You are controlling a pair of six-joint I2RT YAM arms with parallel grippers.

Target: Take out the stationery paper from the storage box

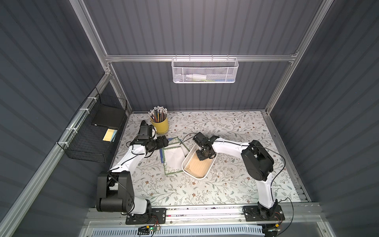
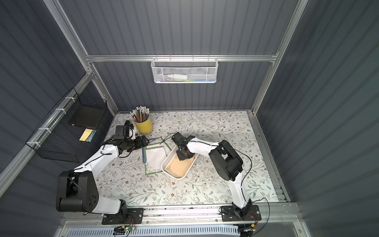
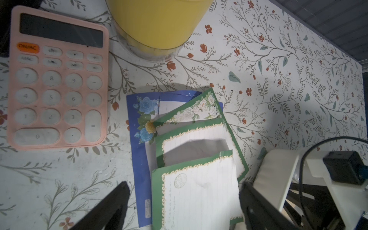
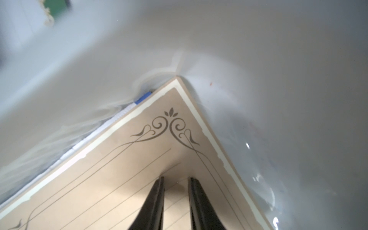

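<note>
The white storage box (image 1: 189, 173) holds tan stationery paper (image 4: 126, 168), with a sliver of white and blue beneath it. My right gripper is down inside the box over the paper, fingers partly apart, with a narrow gap between their tips. Left of the box, green-bordered sheets (image 3: 195, 195) and a blue sheet (image 3: 140, 157) lie loosely stacked on the table. My left gripper hangs open above them, nothing between its fingers.
A pink calculator (image 3: 57, 99) lies left of the sheets in the left wrist view. A yellow pencil cup (image 1: 159, 126) stands behind. Wire baskets hang on the left and back walls. The right and front table areas have free room.
</note>
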